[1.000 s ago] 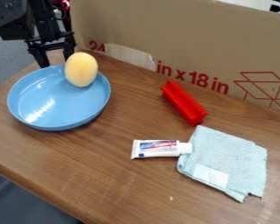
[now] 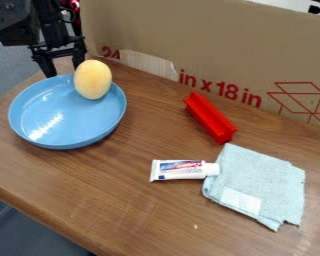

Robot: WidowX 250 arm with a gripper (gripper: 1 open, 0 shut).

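Note:
A black gripper [image 2: 61, 58] is at the top left, above and behind the blue plate [image 2: 59, 120], its fingers parted. A pale yellow oval object [image 2: 93, 79] rests on the right rear part of the plate, just right of the gripper. A red elongated block [image 2: 210, 117] lies to the right on the wooden table. A white tube with printed label [image 2: 178, 170] lies front centre, beside a folded light-blue cloth [image 2: 256, 185] on the right.
A large cardboard box [image 2: 230, 50] stands along the back of the table [image 2: 136, 215]. The table's front left edge runs diagonally at lower left. Bare wood lies around the centre and front.

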